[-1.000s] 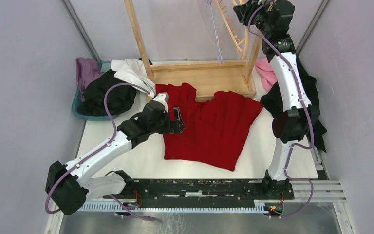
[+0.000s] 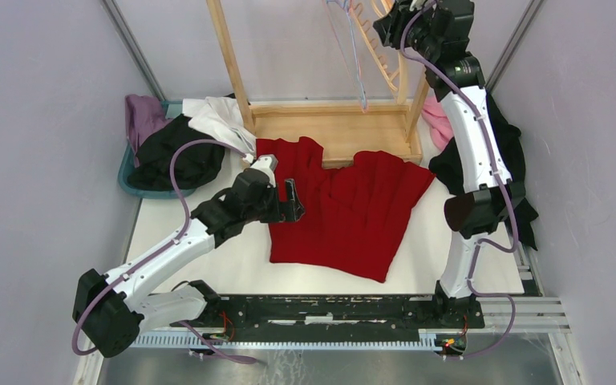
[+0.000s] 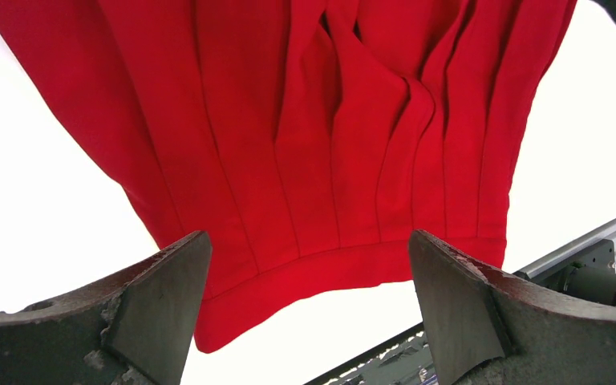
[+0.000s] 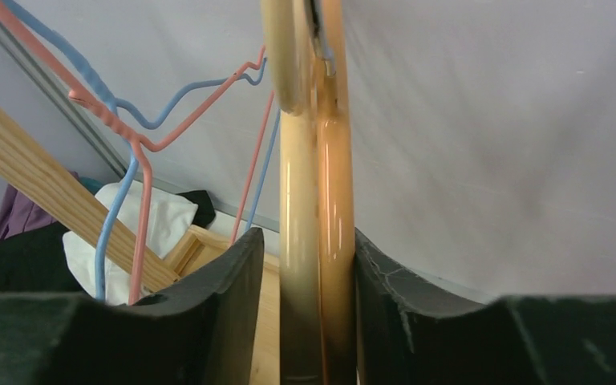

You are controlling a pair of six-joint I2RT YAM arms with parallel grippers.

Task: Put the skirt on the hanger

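Note:
The dark red pleated skirt (image 2: 345, 212) lies spread on the white table below the rack. Over its left part is my left gripper (image 2: 295, 207); in the left wrist view its fingers (image 3: 156, 309) stand wide apart with nothing between them. Two wooden hangers (image 4: 336, 208), seen edge-on and side by side, pass between the fingers of my right gripper. The right finger is close against them, while a narrow gap shows at the left finger. From above, a notched wooden hanger (image 2: 382, 60) hangs beside the right gripper.
Blue and pink hangers (image 4: 138, 152) hang to the left on the wooden rack (image 2: 329, 132). A teal basket (image 2: 124, 172) of clothes stands at left. Pink cloth (image 2: 437, 120) and black cloth (image 2: 521, 192) lie at right.
The left arm has barely moved and the skirt lies as before.

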